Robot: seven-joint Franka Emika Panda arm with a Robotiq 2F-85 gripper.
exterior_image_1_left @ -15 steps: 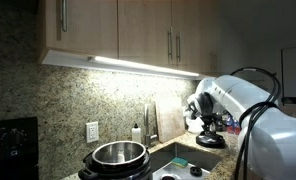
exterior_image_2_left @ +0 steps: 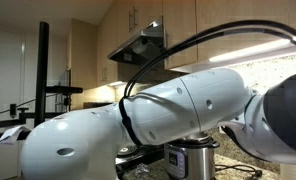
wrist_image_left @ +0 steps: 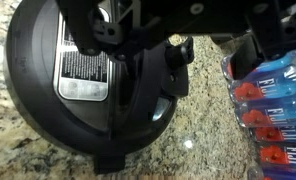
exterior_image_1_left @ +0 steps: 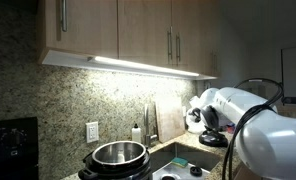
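Observation:
In the wrist view a round black lid point(wrist_image_left: 38, 100) with a silver label point(wrist_image_left: 85, 88) lies on the speckled counter, below my gripper. My gripper is open, its dark parts crossing the top of that view, and nothing shows held in it. Exterior view 1 has the black lid point(exterior_image_1_left: 212, 138) at the far end of the counter, past the sink, with the arm reaching over it. A pot point(exterior_image_1_left: 121, 154) with an open steel top stands in the foreground; exterior view 2 shows the pot point(exterior_image_2_left: 195, 158) partly behind the arm.
Fiji water bottles point(wrist_image_left: 276, 112) stand close to the lid's right in the wrist view. The sink point(exterior_image_1_left: 178, 155) lies between pot and lid, with a faucet point(exterior_image_1_left: 146, 125) and a soap bottle point(exterior_image_1_left: 136, 133) behind it. Cabinets point(exterior_image_1_left: 143, 35) hang above.
My arm's far end has come down toward the black lid. The lid stays on the counter; the pot has not moved.

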